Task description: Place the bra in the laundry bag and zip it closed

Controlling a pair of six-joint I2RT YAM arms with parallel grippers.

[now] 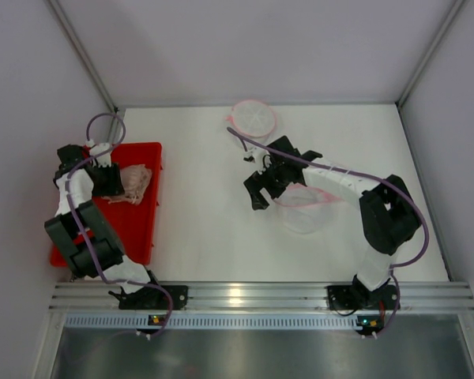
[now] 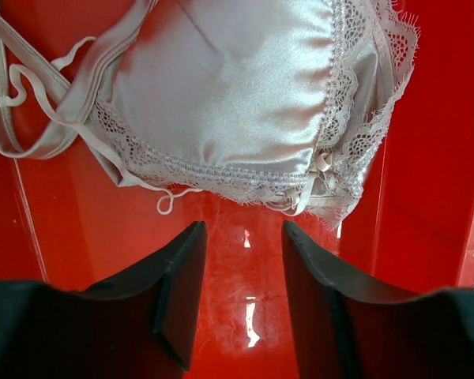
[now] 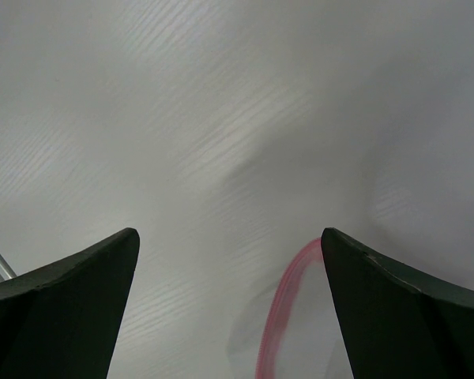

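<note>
A pale satin bra [image 2: 229, 87] with lace edging lies inside the red bin [image 1: 142, 237]; its straps [image 2: 55, 118] curl at the left of the left wrist view. My left gripper stands open just short of the lace edge, nothing between its fingers. In the top view the bra [image 1: 134, 183] shows beside that gripper, partly covered by it. Two sheer mesh pieces with pink trim rest on the table: a round one [image 1: 253, 118] at the back and a larger one [image 1: 300, 215] under the right arm. Open and empty, my right gripper hovers near a pink trim [image 3: 280, 308].
Between the bin and the mesh pieces, the white table [image 1: 197, 205] is bare. Grey walls stand at the back and on both sides. The bin's right wall [image 1: 156, 197] rises beside the bra.
</note>
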